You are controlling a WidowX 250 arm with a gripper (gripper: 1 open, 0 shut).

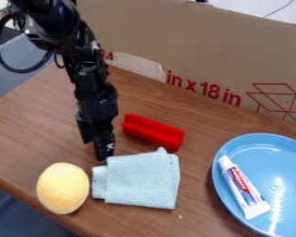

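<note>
My black gripper (104, 148) hangs low over the wooden table (52, 120), just above the top left corner of a folded light blue cloth (136, 180); whether it is open or shut is hard to see. A red rectangular bar (154, 130) lies to its right. A pale yellow rounded object (63, 188) sits left of the cloth. On the right a blue plate (277, 162) holds a white toothpaste tube (243, 190).
A large cardboard sheet (200, 46) stands along the back of the table. The table's left part is clear. Dark fabric (15, 218) shows beyond the front left edge.
</note>
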